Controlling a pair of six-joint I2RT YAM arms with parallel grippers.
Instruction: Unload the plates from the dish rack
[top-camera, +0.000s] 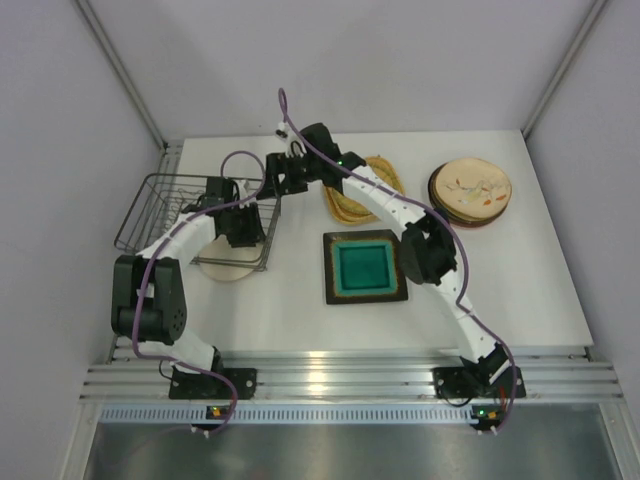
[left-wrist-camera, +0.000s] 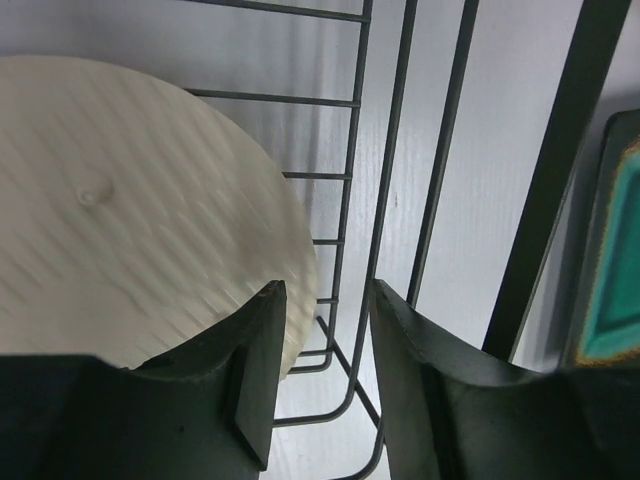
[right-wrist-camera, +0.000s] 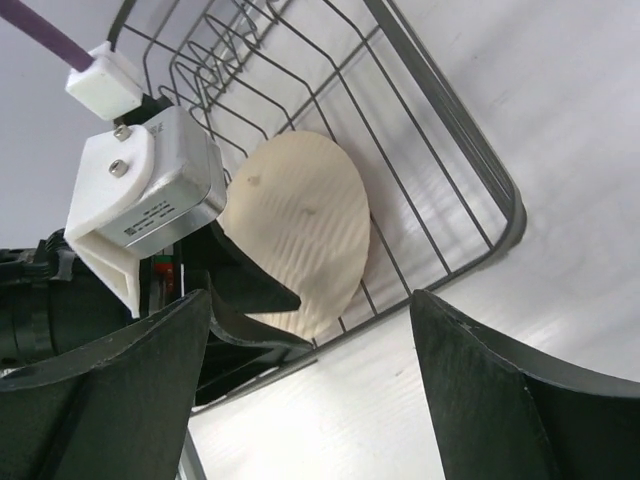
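The wire dish rack (top-camera: 267, 247) at the left holds a cream plate (left-wrist-camera: 140, 230), seen flat in the left wrist view. My left gripper (top-camera: 245, 232) is down over the plate at the rack's right side; in the left wrist view its fingertips (left-wrist-camera: 273, 300) are close together at the plate's rim, near the wires; whether they grip the rim is hard to tell. My right gripper stands open above the rack's back right, with the plate (right-wrist-camera: 300, 215) and the left gripper below it in its view.
A square green plate (top-camera: 362, 267) lies in the middle, yellow plates (top-camera: 380, 175) behind it under my right arm, and a stack of round plates (top-camera: 471, 185) at the back right. The front middle of the table is clear.
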